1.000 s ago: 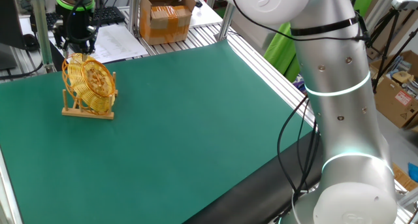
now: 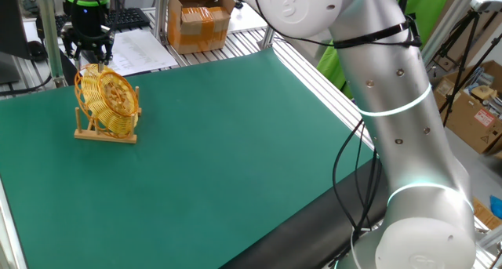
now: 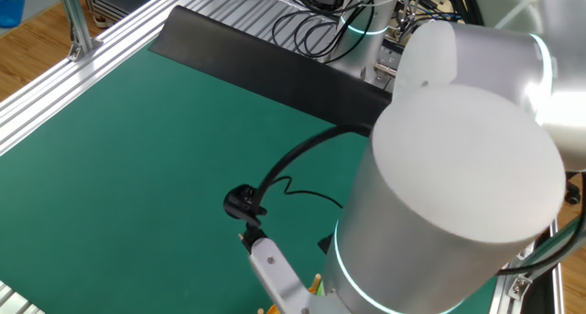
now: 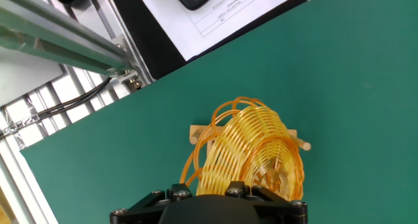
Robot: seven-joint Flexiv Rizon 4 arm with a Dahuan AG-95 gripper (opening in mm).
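A yellow woven basket (image 2: 111, 101) with orange rim and handle leans tilted on a small wooden stand (image 2: 106, 136), near the far left edge of the green table. In exterior view 1, my gripper (image 2: 90, 62) points down right at the basket's top, its fingertips overlapping the upper rim. Whether they touch it, or stand open or shut, I cannot tell. The wrist view has the basket (image 4: 251, 152) just beyond the gripper body, whose fingertips are hidden there. In exterior view 2 the arm covers nearly all of the basket.
A metal post (image 4: 59, 38) stands close by at the table's far left corner. Paper sheets (image 2: 143, 51), a keyboard (image 2: 129, 18) and a cardboard box (image 2: 198, 23) lie beyond the far edge. The green tabletop (image 2: 227, 159) is otherwise clear.
The large arm links have shifted left in exterior view 1. The gripper has turned slightly at the basket's top, and its cable loop has moved. Basket and stand have stayed put.
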